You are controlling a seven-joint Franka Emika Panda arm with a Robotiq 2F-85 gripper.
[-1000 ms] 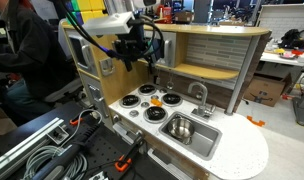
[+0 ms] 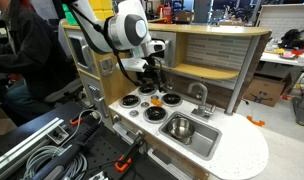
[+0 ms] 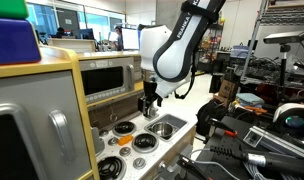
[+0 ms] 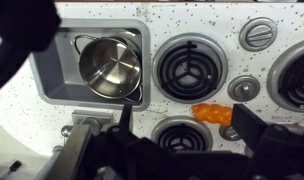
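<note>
My gripper is open above the white stovetop, its dark fingers (image 4: 250, 124) spread apart with nothing between them. In the first exterior view the gripper (image 2: 152, 76) hangs over the back burners. An orange object (image 4: 212, 113) lies on the counter among the burners, seen between and ahead of the fingers in the wrist view. It shows as a small orange patch (image 2: 157, 101) near the middle of the stovetop. A steel pot (image 4: 110, 67) with two handles rests inside the grey sink (image 4: 54, 80), apart from the gripper.
Several black coil burners (image 4: 190, 70) and round knobs (image 4: 244, 89) surround the orange object. A faucet (image 2: 201, 98) rises behind the sink. Wooden shelving (image 2: 207, 72) stands behind the stove. White counter (image 2: 242, 150) lies clear to the right of the sink.
The arm has come down and to the right in the first exterior view, bringing my gripper lower over the stovetop. The pot and orange object have not visibly moved.
</note>
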